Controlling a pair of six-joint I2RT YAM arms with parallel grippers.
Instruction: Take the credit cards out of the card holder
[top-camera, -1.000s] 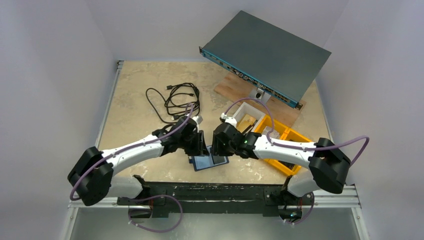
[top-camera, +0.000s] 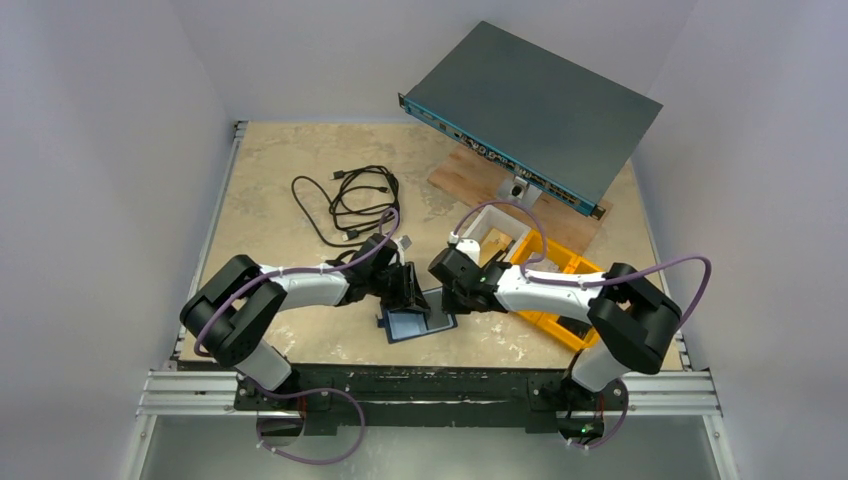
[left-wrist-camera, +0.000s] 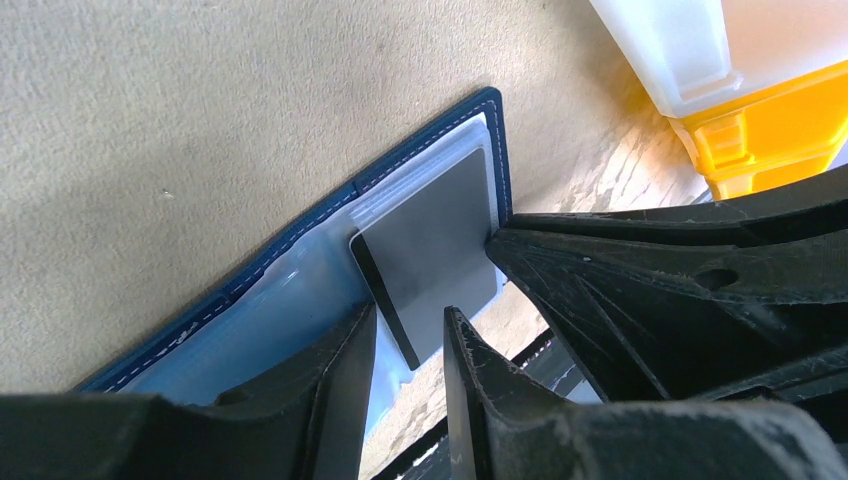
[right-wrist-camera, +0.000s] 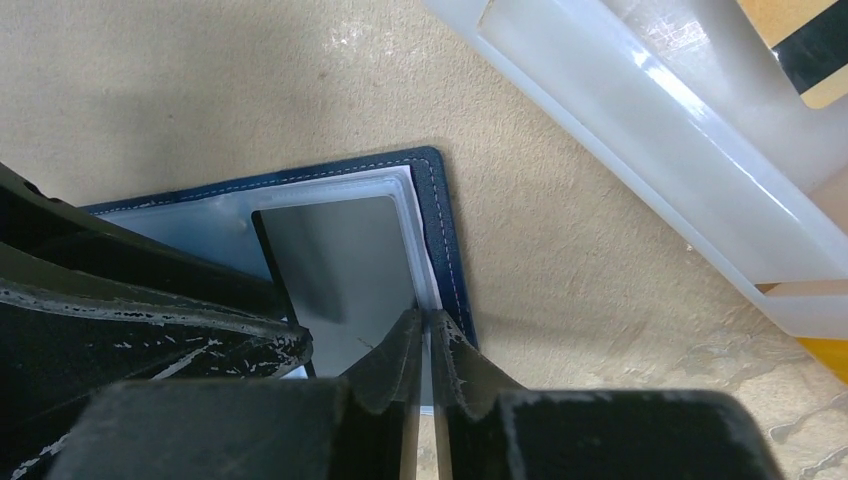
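The card holder (top-camera: 405, 326) lies open on the table, dark blue with stitched edges and clear sleeves. A grey card with a black stripe sits in the sleeve on its right half; the same card (right-wrist-camera: 345, 265) shows in the right wrist view. At the card's striped edge stands my left gripper, open, its fingers apart with nothing held between them. My right gripper is at the sleeve's outer edge, its fingertips close together with a narrow gap. Whether the sleeve's edge is between them cannot be made out.
A white box (top-camera: 497, 231) holding a tan card and a yellow organizer (top-camera: 556, 322) stand to the right. Black cables (top-camera: 362, 200) lie coiled at the back left. A large rack device (top-camera: 535, 110) overhangs the back right.
Both grippers have come down onto the card holder, the left arm moving rightward.
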